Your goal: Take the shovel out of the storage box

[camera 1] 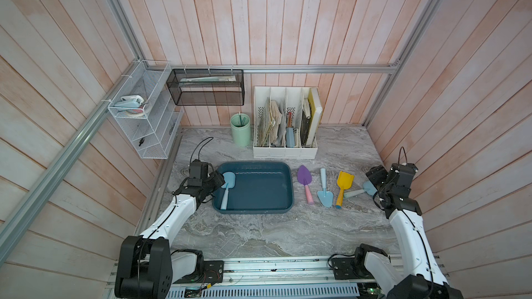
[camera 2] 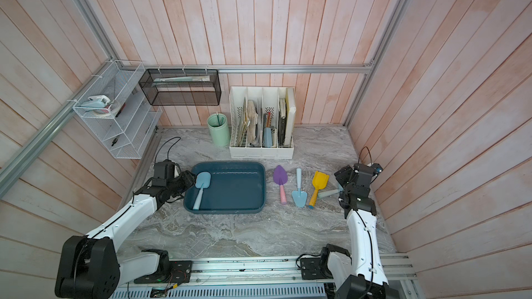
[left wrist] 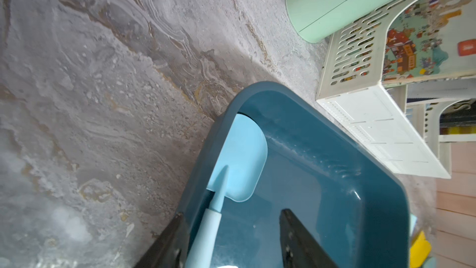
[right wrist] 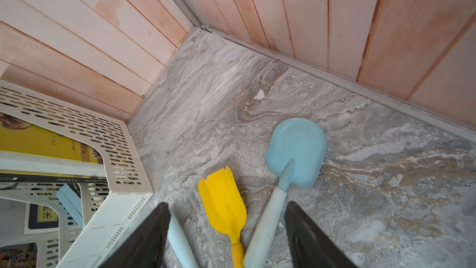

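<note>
A light-blue shovel (camera 1: 224,199) lies along the left side inside the dark blue storage box (camera 1: 260,210). My left gripper stands open at the box's left side, with the shovel's pale handle (left wrist: 204,240) between its spread fingers in the left wrist view. I cannot tell whether they touch the handle, whose lower end is out of that view. Above the right-hand shovels, my right gripper is open and holds nothing. Below it lie another light-blue shovel (right wrist: 297,151) and a yellow shovel (right wrist: 223,203).
Right of the box lie a purple shovel (camera 1: 304,175) with a pink handle and a blue trowel (camera 1: 325,196). Behind stand a green cup (camera 1: 240,133) and a white file rack (camera 1: 285,152). The table front is clear.
</note>
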